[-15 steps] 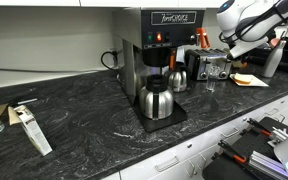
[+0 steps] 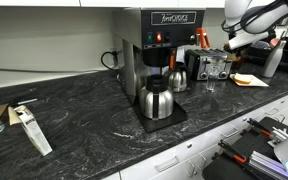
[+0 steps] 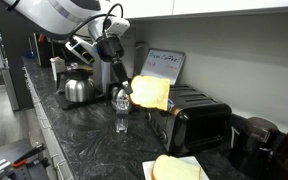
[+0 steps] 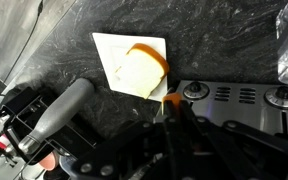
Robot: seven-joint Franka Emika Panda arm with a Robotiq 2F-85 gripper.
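Observation:
In exterior view 2 a slice of bread (image 3: 150,92) hangs upright at the fingertips of my gripper (image 3: 130,88), which is shut on it. The slice is in front of the black and silver toaster (image 3: 196,122), raised above the counter. Another slice (image 3: 174,169) lies on a white square plate or napkin (image 3: 206,175) on the counter. From the wrist, the lying slice (image 4: 137,72) shows on its white square (image 4: 108,45), beside the toaster's silver, knobbed face (image 4: 234,96). The held slice is mostly hidden there behind my dark fingers.
A clear glass or bottle (image 3: 122,110) stands near the toaster, with a steel kettle (image 3: 79,86) farther back. The coffee maker (image 2: 162,55) and its carafe (image 2: 157,100) occupy the middle of the counter. Left of them, the dark countertop (image 2: 94,115) is largely clear.
In exterior view 1 the arm's end has shifted a little near the toaster and tilted differently. The counter items look unmoved.

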